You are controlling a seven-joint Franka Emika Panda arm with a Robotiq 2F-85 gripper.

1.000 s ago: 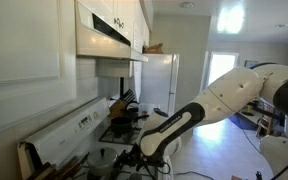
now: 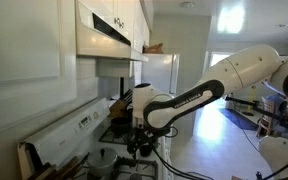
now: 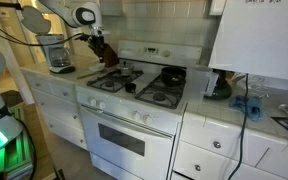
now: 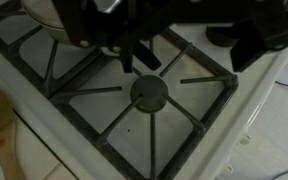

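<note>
My gripper stands open in the wrist view, its dark fingers (image 4: 142, 55) spread apart above the stove. Below and between them lies part of a burner grate (image 4: 149, 95) and a dark round burner cap at its centre. Exterior view 1 shows the gripper (image 2: 139, 146) low over the stove, beside a metal pot (image 2: 103, 160). That pot's rim appears to be at the wrist view's upper left. In exterior view 2 a metal pot (image 3: 129, 72) sits toward the back of the stove (image 3: 134, 140), with a small dark cup (image 3: 130, 87) nearer the front.
A dark pan (image 3: 172, 75) occupies the right rear of the stove. Farther right, a blue cloth (image 3: 249, 107) lies on the counter. The range hood (image 2: 104, 42) overhangs the stove at the left in exterior view 1. Open floor (image 2: 209, 155) lies to the right there.
Over the last second the arm's wrist has risen and shifted slightly left in exterior view 1, and the gripper sits a little higher. The pot has not visibly moved.
</note>
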